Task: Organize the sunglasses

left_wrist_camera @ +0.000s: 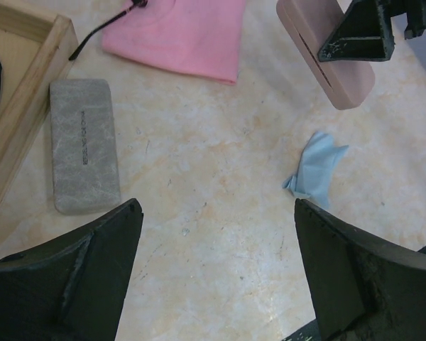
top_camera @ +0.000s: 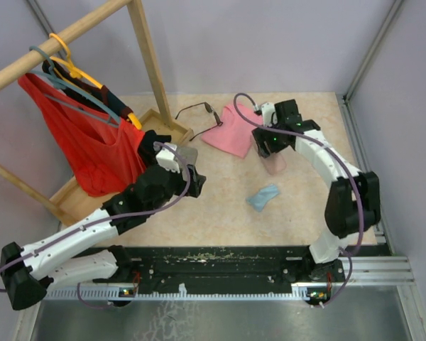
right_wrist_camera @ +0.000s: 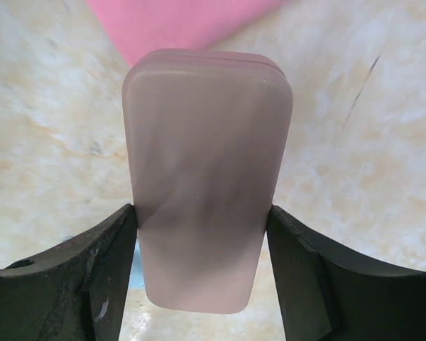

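Clear of the table, a pink case is clasped along its long sides by my right gripper, which is shut on it; the left wrist view also shows this case tilted. In the top view the dark sunglasses (top_camera: 209, 108) lie unfolded at the back, one temple over the wooden tray's edge. A grey case (left_wrist_camera: 85, 145) lies flat beside that tray. My left gripper is open above bare tabletop, to the right of the grey case, and nothing is between its fingers. Whether the pink case is empty cannot be seen.
A pink cloth (top_camera: 229, 135) lies at the back, next to the sunglasses. A small blue cloth (top_camera: 263, 197) rests near the middle. Left stands a wooden rack (top_camera: 153, 64) with hanging clothes (top_camera: 92, 153). The front-centre tabletop is clear.
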